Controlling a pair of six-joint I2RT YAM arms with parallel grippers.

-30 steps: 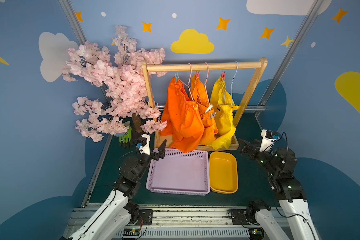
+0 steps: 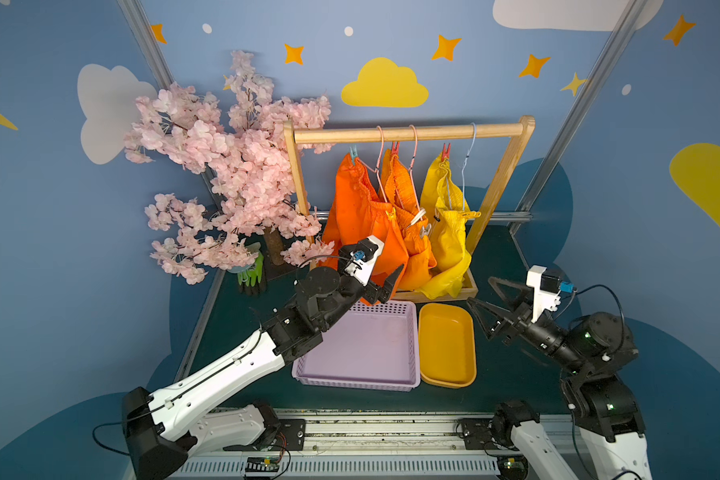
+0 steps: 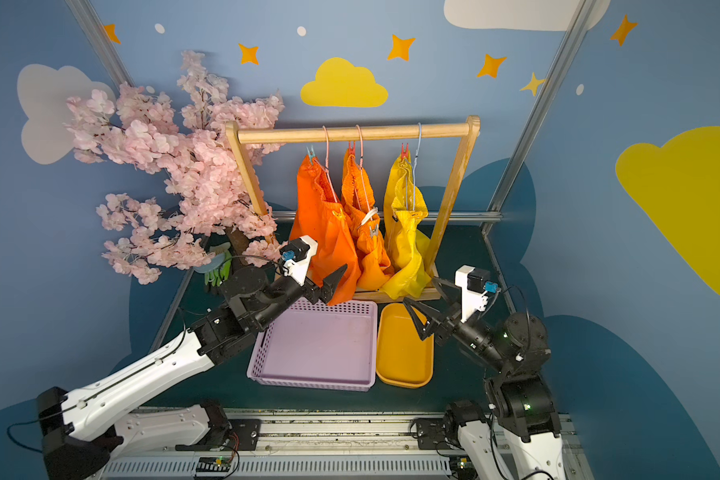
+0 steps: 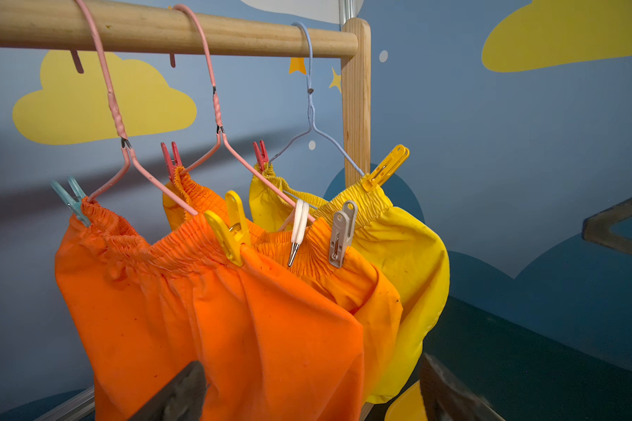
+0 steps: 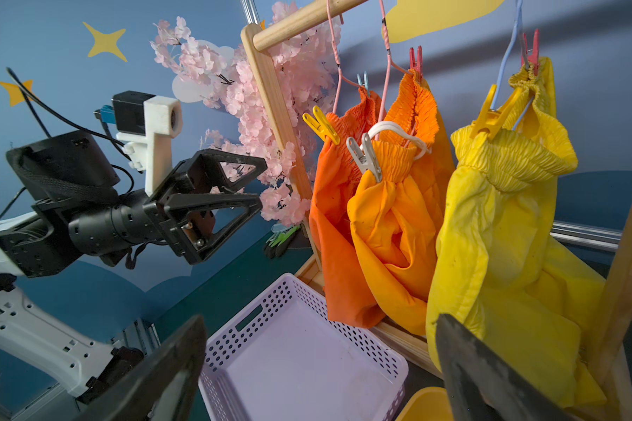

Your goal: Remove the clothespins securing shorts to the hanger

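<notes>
Three pairs of shorts hang by clothespins from wire hangers on a wooden rack: darker orange shorts [image 4: 140,308] at left, lighter orange shorts [image 5: 393,217] in the middle and yellow shorts [image 5: 498,231] at right. A blue clothespin [image 4: 70,200] and a yellow clothespin [image 4: 228,228] grip the left pair. On the middle pair sit a red clothespin [image 4: 170,155] and a grey clothespin [image 4: 342,233]. The yellow pair carries a red clothespin [image 4: 260,152] and a yellow clothespin [image 4: 386,167]. My left gripper [image 2: 384,280] stands open before the left shorts. Right of the rack, my right gripper [image 2: 481,321] is open and empty.
Below the rack lie a lilac basket [image 2: 356,385] and an orange-yellow tray [image 2: 448,382], both empty. Pink blossom branches [image 2: 248,160] crowd the rack's left side. The rack's right post [image 2: 500,184] rises beside the yellow shorts.
My left arm has risen and come right, from the basket's left corner to in front of the left shorts. The right arm has shifted a little toward the right front.
</notes>
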